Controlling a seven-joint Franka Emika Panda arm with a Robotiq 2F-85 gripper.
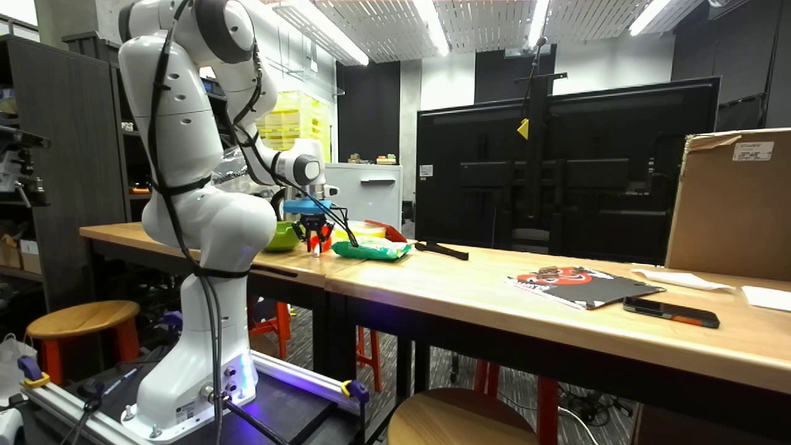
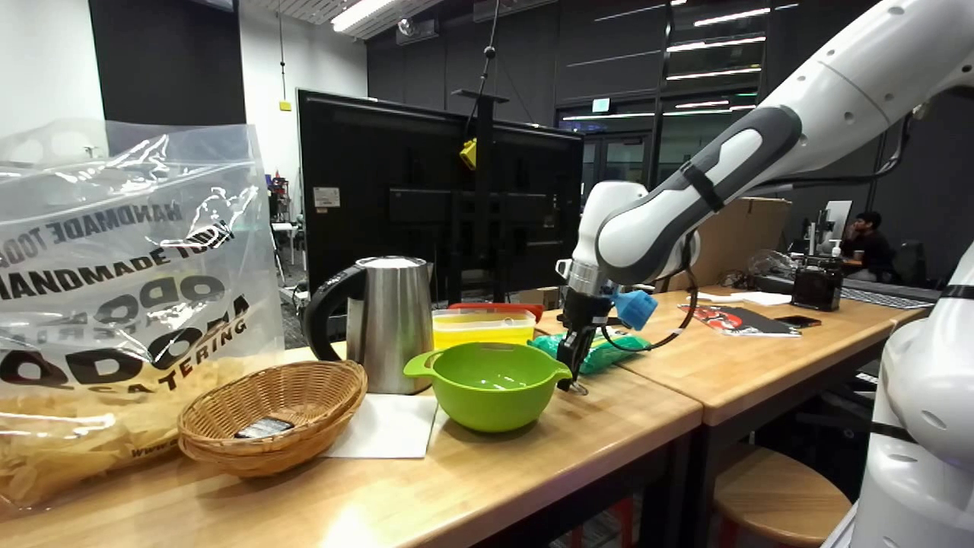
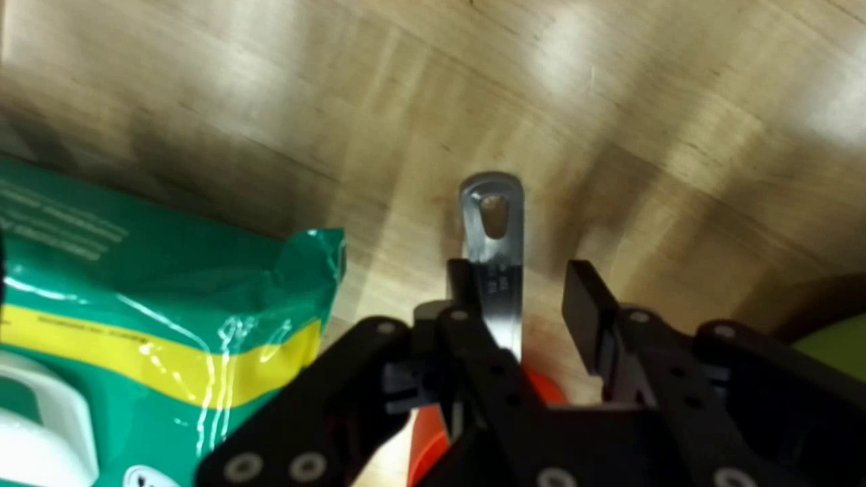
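A red utensil with a flat metal handle lies on the wooden table; an oval hole pierces the handle's end. In the wrist view my gripper has its fingers apart on either side of the handle. The left finger is right beside the metal, seeming to overlap it, while a gap separates the right finger from it. Whether either finger touches cannot be told. Much of the red part is hidden behind the gripper. Exterior view 1 shows the gripper low over the table at the red utensil.
A green packet lies close on one side of the gripper, a green bowl on the other. Beyond the bowl stand a steel jug and a wicker basket. Bare table lies past the handle's end.
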